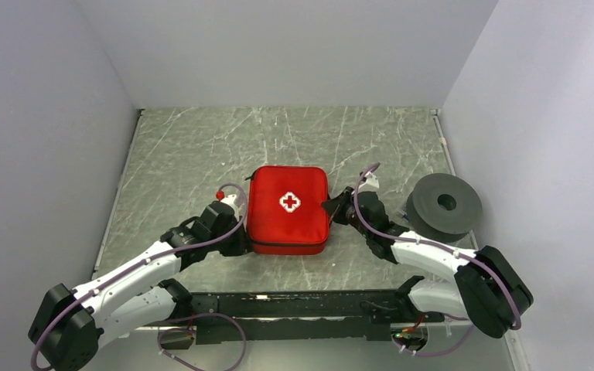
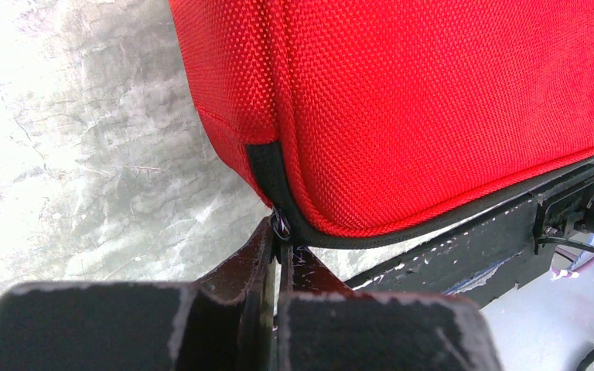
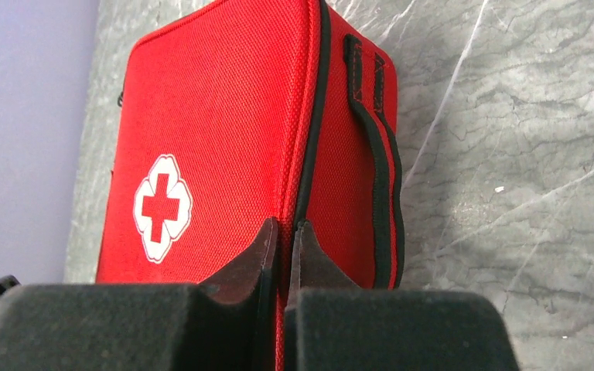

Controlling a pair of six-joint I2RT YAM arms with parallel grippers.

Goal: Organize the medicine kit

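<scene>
The red medicine kit (image 1: 285,224), with a white-bordered cross on its lid, lies closed on the table between both arms. At its near left corner, my left gripper is shut on the end of the black zip band (image 2: 269,171); exactly what its tips pinch there is hard to make out. On the opposite side, my right gripper is shut on the lid's red piping (image 3: 295,116), beside the black zip line (image 3: 312,124). Close to the right of these tips hangs the carry handle (image 3: 383,193) on the side wall.
A dark grey round object (image 1: 442,202) stands at the table's right edge. Behind the kit and to its left, the marbled tabletop (image 1: 178,158) is bare. Walls enclose the back and both sides.
</scene>
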